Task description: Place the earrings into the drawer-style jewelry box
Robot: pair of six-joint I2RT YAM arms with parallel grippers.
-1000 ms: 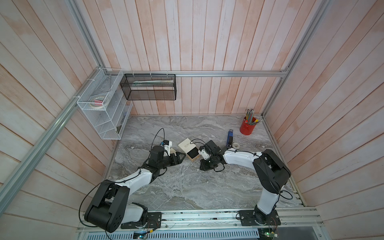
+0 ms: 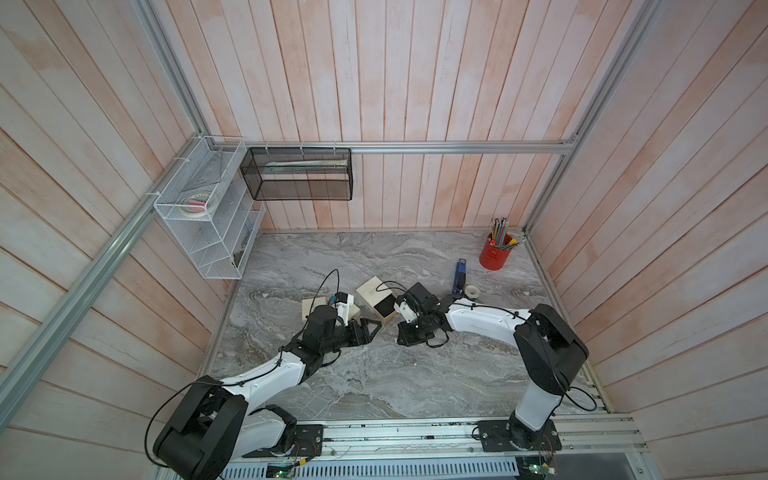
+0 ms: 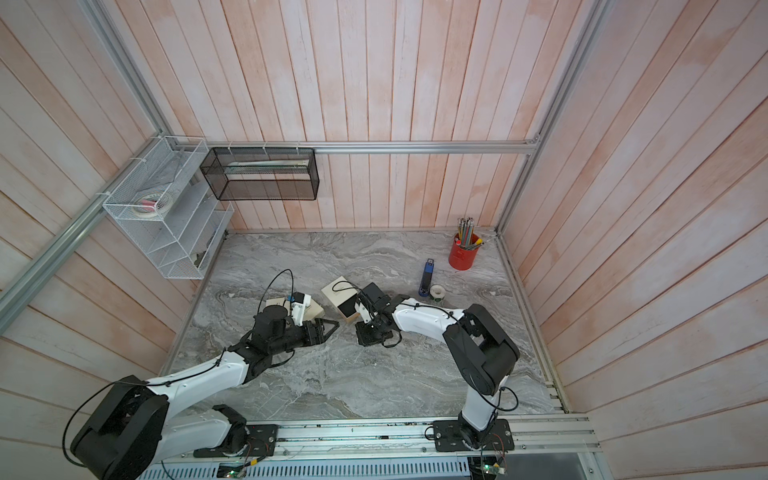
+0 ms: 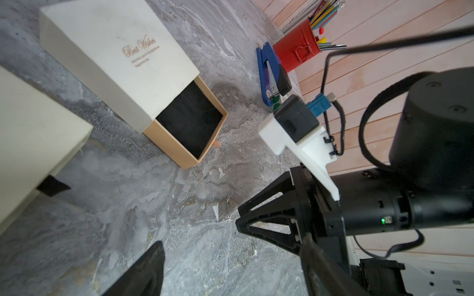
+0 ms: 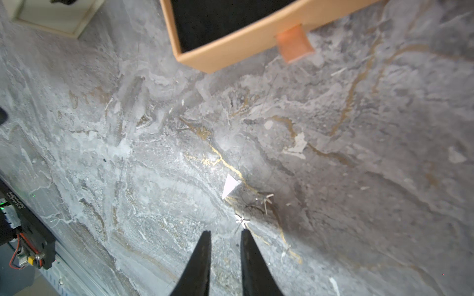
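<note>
The white jewelry box (image 4: 123,54) has its black-lined drawer (image 4: 192,118) pulled out, and nothing shows in it. On the marble table in front of the drawer lie a small star-shaped earring (image 5: 242,220) and a thin silvery piece (image 5: 267,201), apparently its mate. A white triangular bit (image 5: 230,186) lies beside them. My right gripper points at the star-shaped earring, its fingers a narrow gap apart with nothing between them. My left gripper is spread wide and empty, to the left of the right gripper in the top left view.
A second cream box (image 4: 34,143) with a black tab stands left of the jewelry box. Further back are a blue stapler (image 2: 459,276), a tape roll (image 2: 472,291) and a red pencil cup (image 2: 494,254). The front of the table is clear.
My left gripper has shifted right and toward the front edge. My right gripper has moved slightly left and forward. Box and drawer stay where they were.
</note>
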